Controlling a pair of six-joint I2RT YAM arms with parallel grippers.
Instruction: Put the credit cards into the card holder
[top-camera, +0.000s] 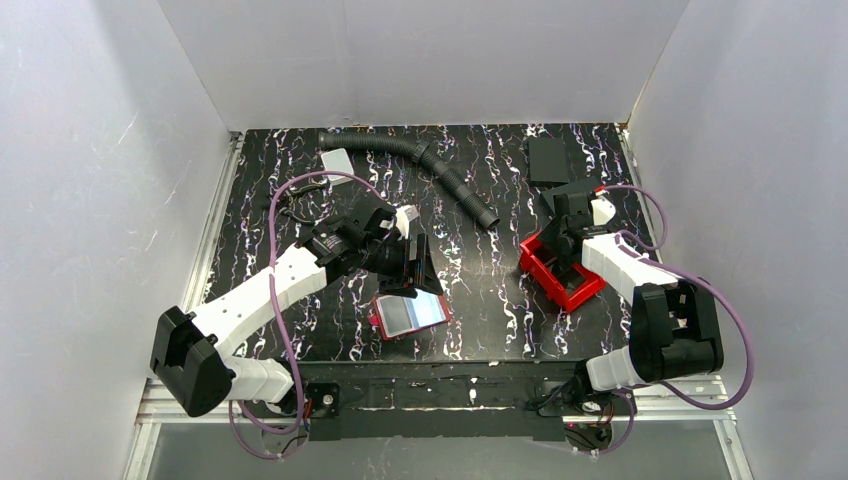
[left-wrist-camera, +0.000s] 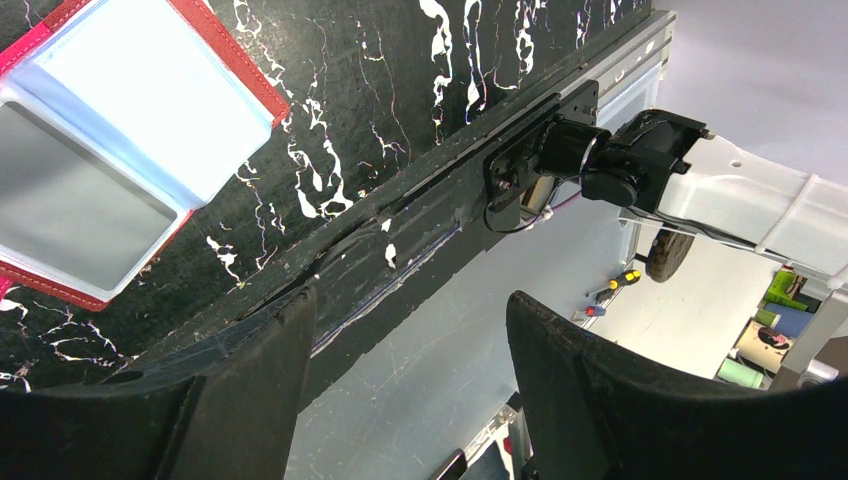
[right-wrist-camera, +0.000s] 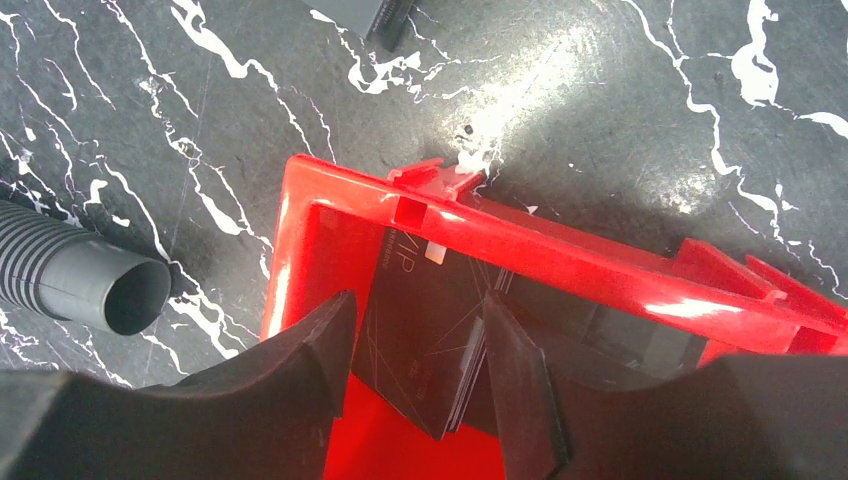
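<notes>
Dark cards (right-wrist-camera: 425, 330) lie in the red tray (right-wrist-camera: 560, 245), several seen edge-on in a slanted stack toward its left end. Over them, in the right wrist view, my right gripper is open, its fingers apart on either side of the stack; whether they touch it I cannot tell. In the top view the right arm covers part of the tray. The card holder (top-camera: 410, 313), red-edged with clear sleeves, lies opened out near the table's front edge. Just above it hangs my left gripper, open with nothing between its fingers.
Toward the back right lie a dark flat box (top-camera: 547, 161) and another dark piece partly under the right arm. A black corrugated hose (top-camera: 440, 170) curves across the back. A white square (top-camera: 338, 165) sits at the back left. Between holder and tray the table is clear.
</notes>
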